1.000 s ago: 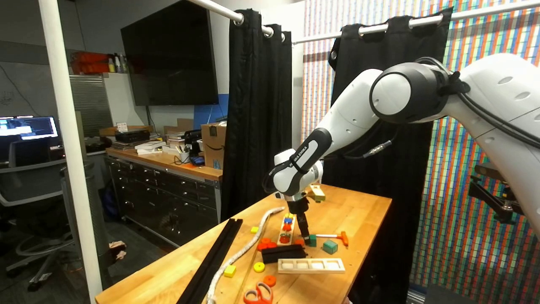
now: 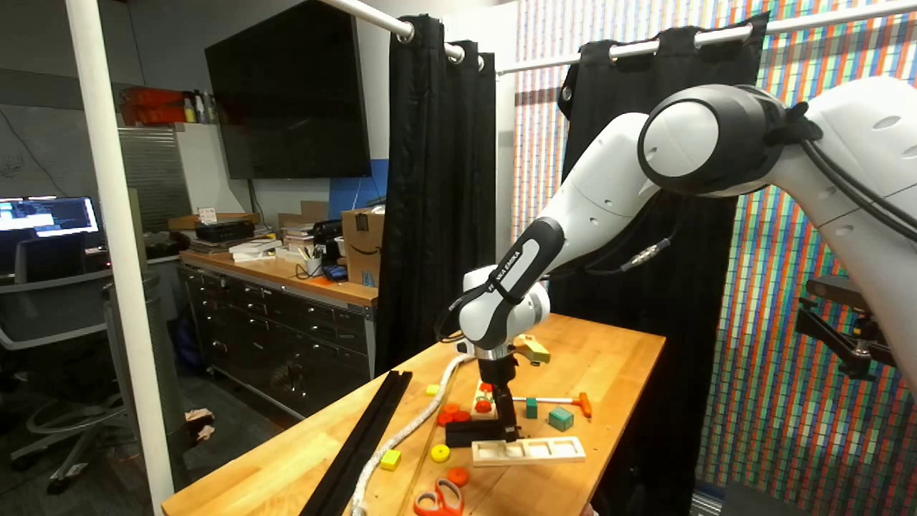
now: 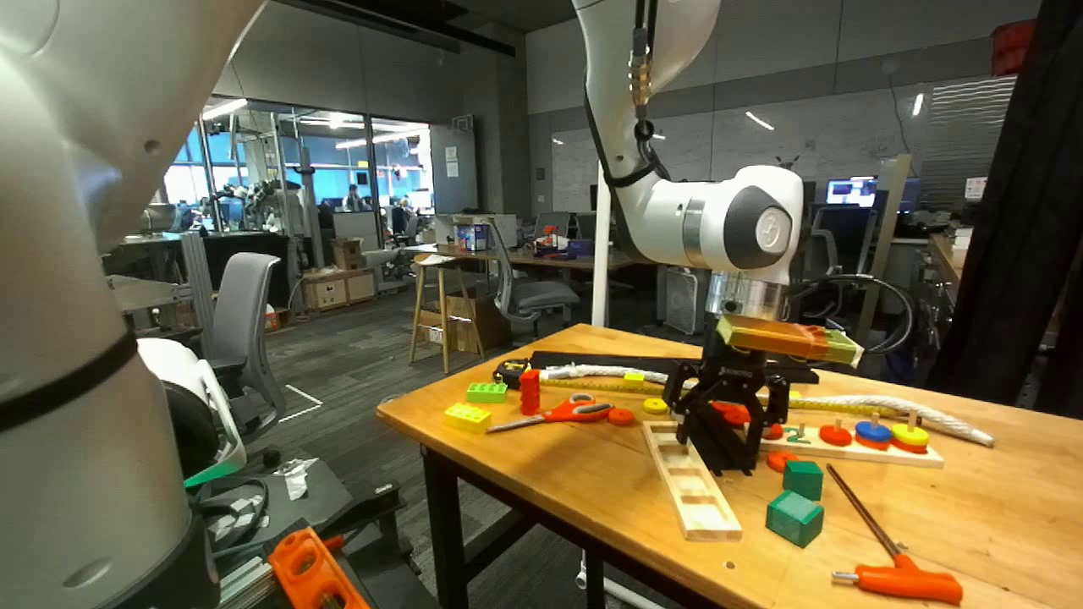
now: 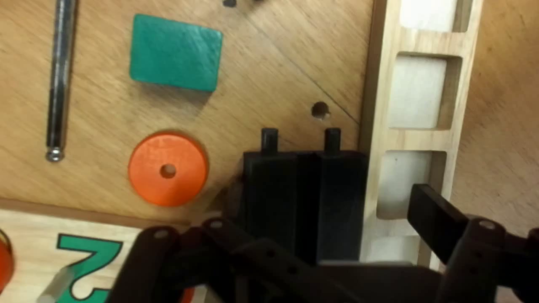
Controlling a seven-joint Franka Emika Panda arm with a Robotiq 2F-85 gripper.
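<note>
My gripper stands open low over the table, its fingers on either side of a black two-part block [image 4: 280,189] with two short pegs at its end. One fingertip [image 4: 434,217] overlaps the pale wooden tray [image 4: 376,131] in the wrist view; the other is dark and hard to make out. The block lies right alongside the tray, which has several square compartments. In exterior view 2, the gripper [image 3: 721,447] points down over the block and partly covers it. Whether the fingers touch the block cannot be told.
An orange disc [image 4: 179,176], a green block [image 4: 174,50] and the pegged number board [image 3: 787,438] lie near the gripper. A second green block [image 3: 794,519] and an orange-handled driver [image 3: 904,578] are close to the tray. Scissors [image 3: 568,409] and a white rope [image 2: 413,426] lie farther off.
My gripper has moved from beside the green block to the black block next to the tray. The pegged board is now more hidden behind it.
</note>
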